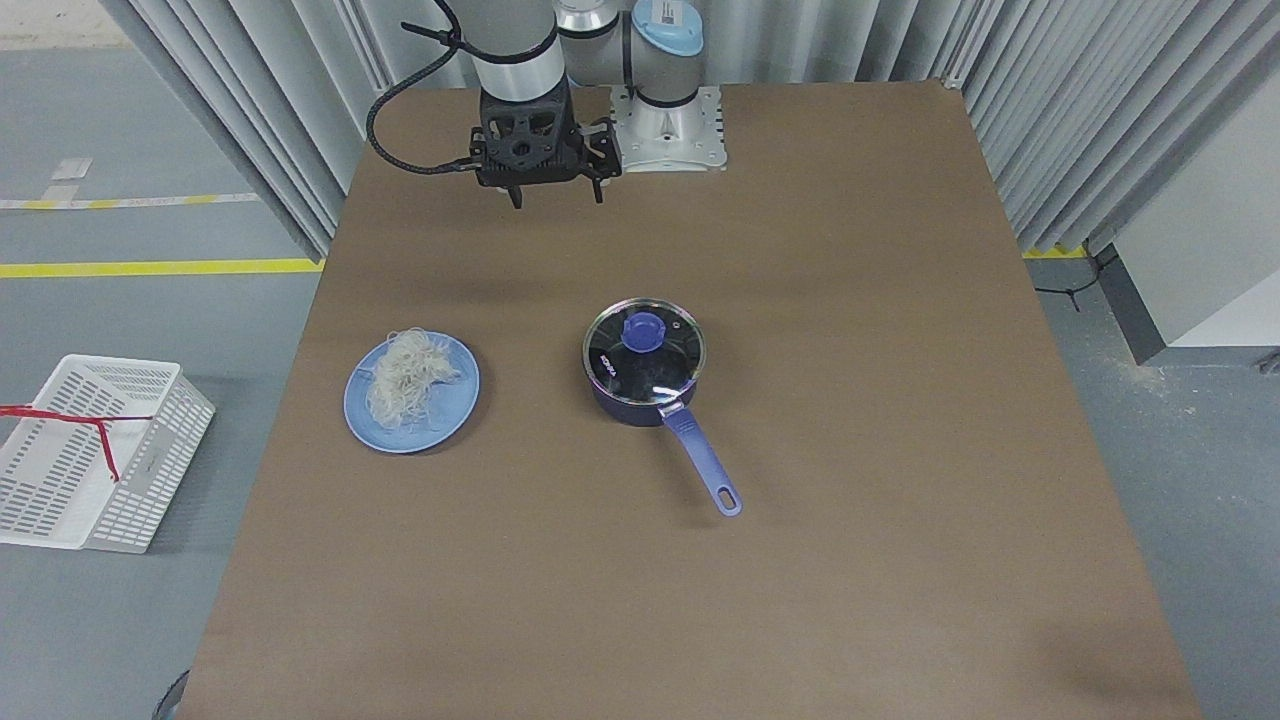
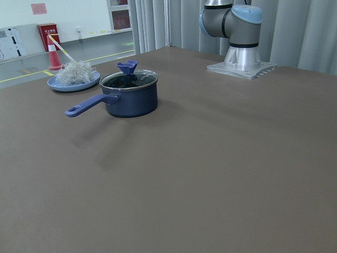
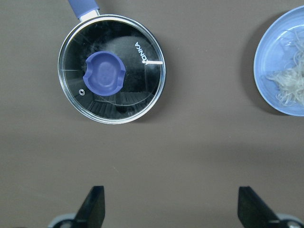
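A dark blue saucepan (image 1: 618,366) with a glass lid, blue knob (image 1: 643,331) and long blue handle (image 1: 708,468) sits mid-table. Left of it in the front view is a blue plate (image 1: 444,414) holding pale noodle-like strands (image 1: 408,372). My gripper (image 1: 557,196) hangs over the far end of the table, apart from both. In the wrist view its fingers are spread wide with nothing between them, with the pan (image 3: 123,80) and plate (image 3: 266,66) ahead of it.
The brown table (image 1: 840,540) is clear around the pan and plate. A white plastic basket (image 1: 156,480) lies on the floor to the left. The arm's base (image 1: 672,150) stands at the far edge.
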